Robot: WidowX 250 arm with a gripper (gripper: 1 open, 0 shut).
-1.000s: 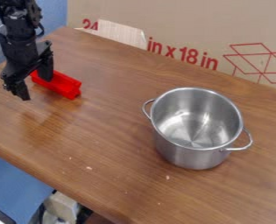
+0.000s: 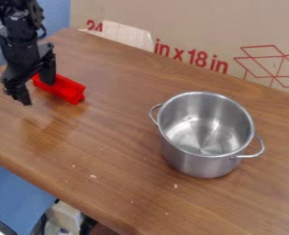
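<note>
My black gripper (image 2: 34, 77) is low at the left of the table, its fingers apart, beside a red rectangular block (image 2: 63, 88) that lies on the wooden tabletop. The gripper overlaps the block's left end in the view; whether the block is between the fingers I cannot tell.
A steel pot (image 2: 205, 134) with two handles stands on the right of the table. A cardboard panel (image 2: 232, 37) with red print stands along the back. The middle and front of the table are clear.
</note>
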